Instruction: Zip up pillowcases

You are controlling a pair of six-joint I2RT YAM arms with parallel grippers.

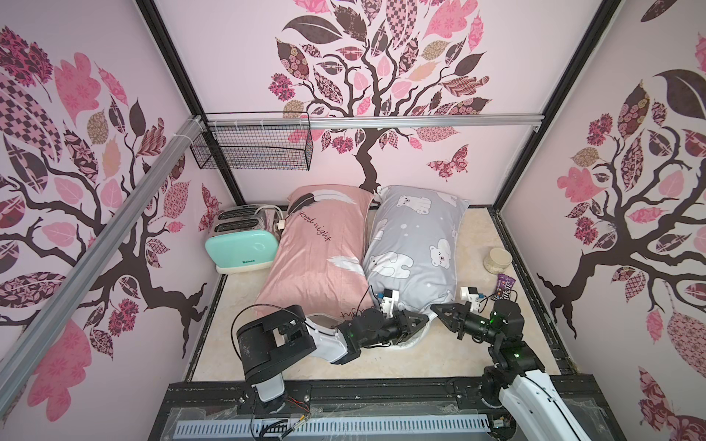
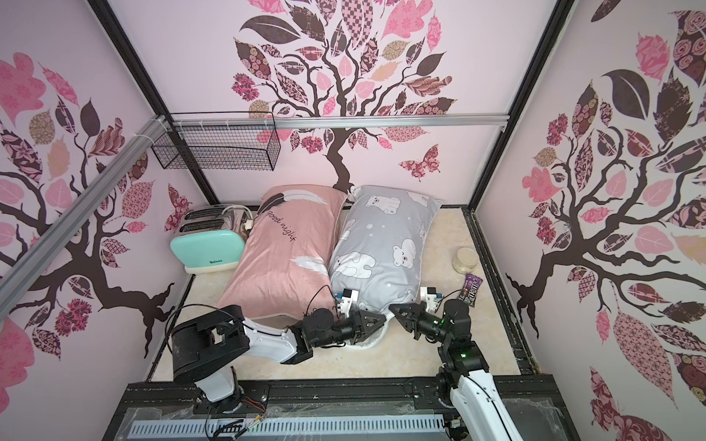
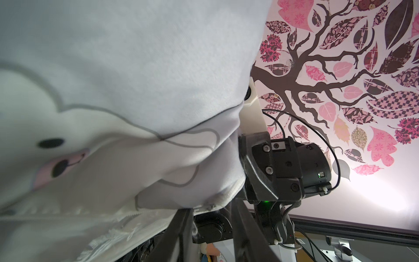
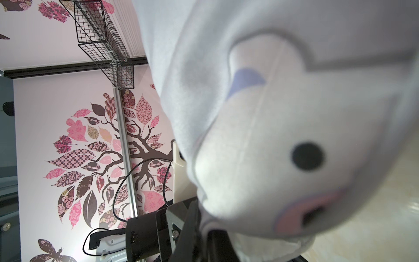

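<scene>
The grey pillowcase [image 1: 413, 242] with white bears lies stuffed on the table, its open end toward me. A pink pillowcase [image 1: 320, 250] lies to its left. At the grey case's near edge, my left gripper [image 1: 423, 319] has its fingers [image 3: 176, 235] apart, close under the hem [image 3: 213, 206]; no cloth shows clearly gripped there. Just right of it, my right gripper [image 1: 435, 311] is shut, with a gathered bit of grey cloth [image 4: 213, 226] running in between its fingertips. White inner fabric [image 3: 117, 238] shows below the hem. I cannot make out the zip pull.
A mint toaster [image 1: 242, 248] stands left of the pink case. To the right are a round beige jar [image 1: 498, 260] and a purple packet [image 1: 504, 286]. A wire basket [image 1: 253, 147] hangs at the back wall. Bare table shows along the front and right.
</scene>
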